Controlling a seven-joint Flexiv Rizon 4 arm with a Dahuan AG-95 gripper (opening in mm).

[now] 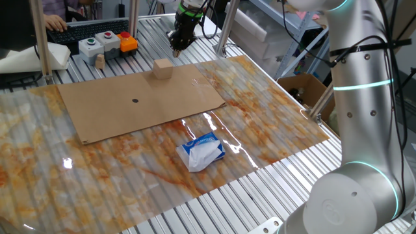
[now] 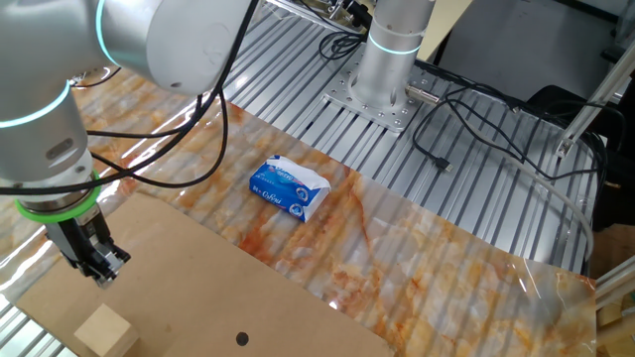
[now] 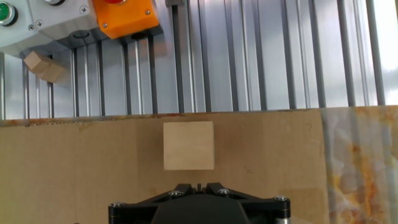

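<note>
A plain wooden cube (image 1: pixel 163 69) rests on the back edge of the brown cardboard sheet (image 1: pixel 117 115). My gripper (image 1: pixel 176 54) hangs in the air near the cube, its fingertips drawn together and nothing showing between them. From the other side, the cube (image 2: pixel 106 330) sits apart from the gripper (image 2: pixel 105 280). In the wrist view the closed fingertips of the gripper appear just below the cube (image 3: pixel 188 145), with a strip of cardboard visible between them. A blue and white tissue pack (image 2: pixel 289 187) lies on the marbled sheet.
Button boxes, one of them orange (image 3: pixel 126 15), stand behind the cardboard, with a small wooden piece (image 3: pixel 45 66) beside them. Bare slatted table (image 3: pixel 267 56) lies behind the cube. The cardboard bears a black dot (image 1: pixel 135 101) and is otherwise clear.
</note>
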